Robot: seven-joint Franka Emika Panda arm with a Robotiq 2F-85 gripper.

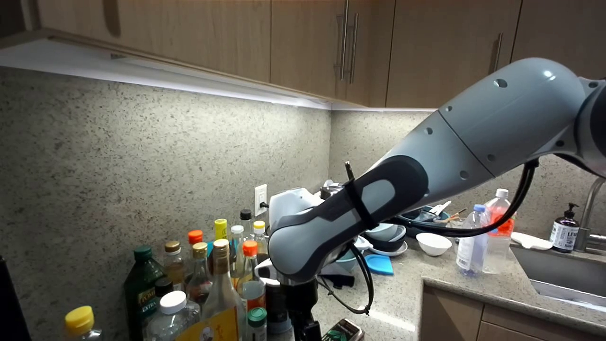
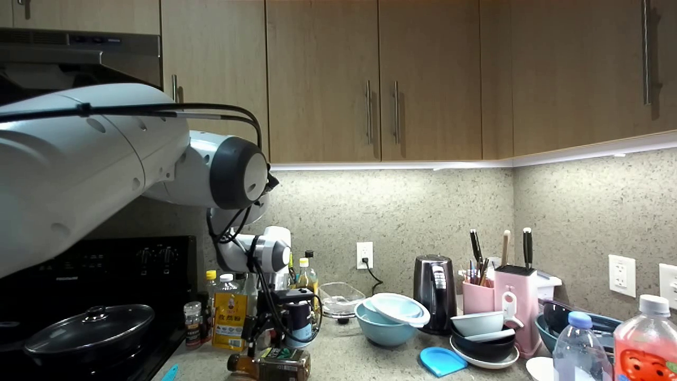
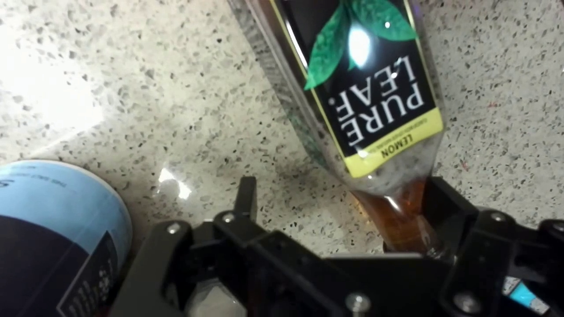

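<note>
A Pure Leaf lemon tea bottle [image 3: 370, 100] lies on its side on the speckled counter, its amber neck toward me in the wrist view. My gripper is open around the neck end, fingers wide apart. The neck sits close against the right finger [image 3: 447, 203], while bare counter shows between it and the left finger. The cap end is partly hidden by the gripper. In exterior view 2 the bottle [image 2: 283, 364] lies below the black gripper. Only the bottle's label end [image 1: 343, 330] shows at the bottom of exterior view 1.
A blue and dark canister [image 3: 61, 237] stands left of the gripper in the wrist view. Several sauce bottles crowd the wall, including a yellow-labelled one [image 2: 229, 317]. Light-blue bowls [image 2: 384, 329] and a blue mat [image 2: 442, 361] lie to the right. Some counter between the sauce bottles and the light-blue bowls is clear.
</note>
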